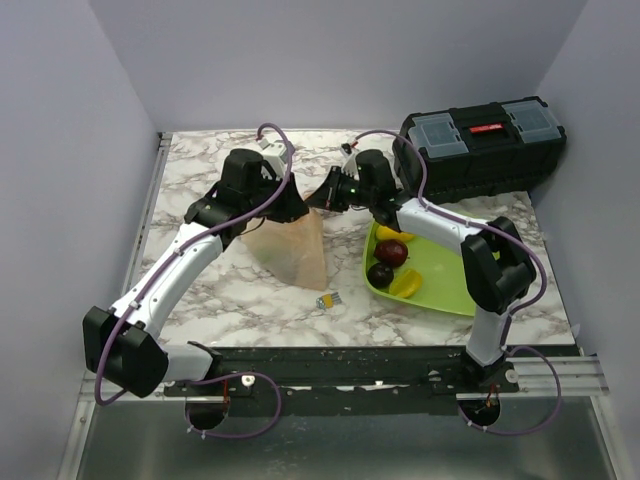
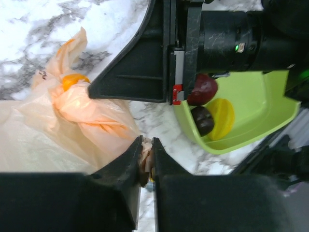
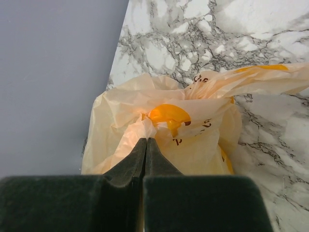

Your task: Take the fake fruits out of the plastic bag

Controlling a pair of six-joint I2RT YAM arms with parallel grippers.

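Note:
The thin peach plastic bag [image 1: 290,252] lies on the marble table under both grippers. Orange printed patches show at the bag's upper part in the right wrist view; the contents are mostly veiled. My right gripper is shut, with gathered plastic at its tips. Close beside it, my left gripper has its fingers slightly apart, a bit of plastic visible between them. Outside the bag, a dark red fruit [image 1: 391,252], a blackish fruit [image 1: 380,275] and yellow fruits [image 1: 405,284] sit in the green tray [image 1: 450,285].
A black toolbox [image 1: 480,148] fills the back right corner. Near the front middle lies a small yellow and blue item [image 1: 328,300]. Bare marble is free at the front left, and the tray's right half looks largely empty.

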